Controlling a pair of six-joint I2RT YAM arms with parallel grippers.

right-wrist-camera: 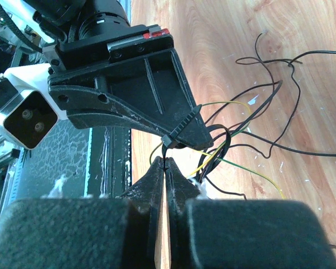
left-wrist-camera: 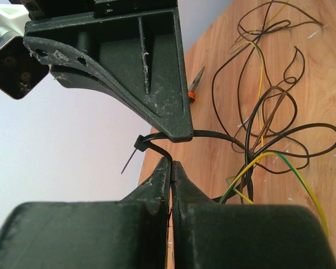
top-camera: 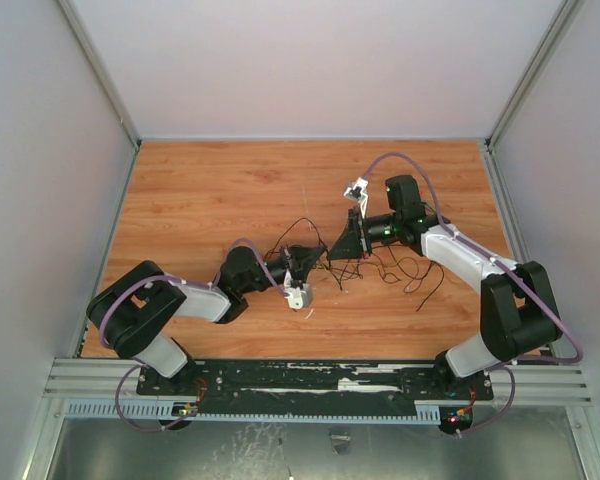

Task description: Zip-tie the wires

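Note:
A black zip tie point(left-wrist-camera: 141, 142) loops near the wires, its head and thin tail standing out at the left in the left wrist view. Its strap runs down between the fingertips of my left gripper, which is shut on it. In the right wrist view the ribbed zip tie strap point(right-wrist-camera: 185, 126) crosses the left gripper's tip. A thin black piece below its head meets my right gripper, shut at that point. Both grippers point(top-camera: 316, 252) nearly touch, tip to tip, above the table. The bundled wires point(left-wrist-camera: 249, 154), black, brown and yellow-green, pass beside the tie.
Loose wire ends point(top-camera: 410, 272) spread over the wooden table point(top-camera: 220, 190) to the right. A tool with an orange handle point(left-wrist-camera: 191, 96) lies behind the right gripper. The back and left of the table are clear.

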